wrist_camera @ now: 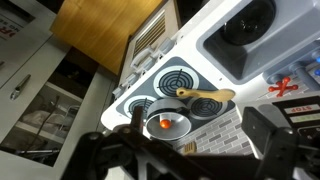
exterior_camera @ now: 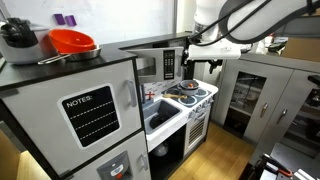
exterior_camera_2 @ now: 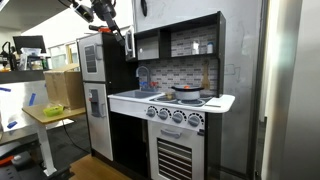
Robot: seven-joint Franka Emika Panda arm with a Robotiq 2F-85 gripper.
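My gripper is open, its dark fingers wide apart at either side of the wrist view with nothing between them. It hangs high over the toy kitchen, up by the upper cabinets, in both exterior views. Below it in the wrist view, a pot (wrist_camera: 180, 129) with a small orange item (wrist_camera: 165, 124) inside stands on the stove (wrist_camera: 187, 56). Beside the pot, a wooden spoon (wrist_camera: 213, 95) lies over a black burner. The pot (exterior_camera_2: 187, 93) also shows on the stove in exterior view 2.
A sink (exterior_camera: 160, 115) adjoins the stove, with a red-handled tap (wrist_camera: 283, 86) near it. A red-orange bowl sits in a silver pan on top of the cabinet. An open microwave door (exterior_camera: 147, 66) stands close to the arm. A yellow item (exterior_camera_2: 53, 110) lies on the side table.
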